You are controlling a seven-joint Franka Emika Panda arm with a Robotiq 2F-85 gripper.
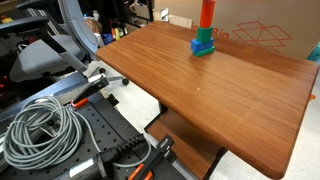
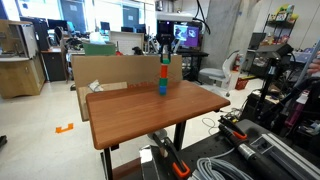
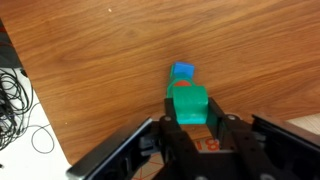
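Note:
A tower stands on the wooden table: blue blocks point(image 1: 202, 47) at the base, a green piece point(image 1: 204, 33) above them and a red piece point(image 1: 207, 14) higher up, cut off by the top edge of exterior view 1. In exterior view 2, my gripper point(image 2: 165, 50) points down at the top of this tower. The wrist view has a green block point(image 3: 190, 103) close to the camera, its lower edge between my dark fingers, which are shut on it. Directly below it, parts of the red piece point(image 3: 182, 84) and a blue block point(image 3: 183, 70) show.
Most of the brown table point(image 1: 220, 95) is bare. A cardboard panel point(image 1: 265, 25) stands behind it. Coiled grey cable point(image 1: 42, 135) lies near the robot's base, off the table.

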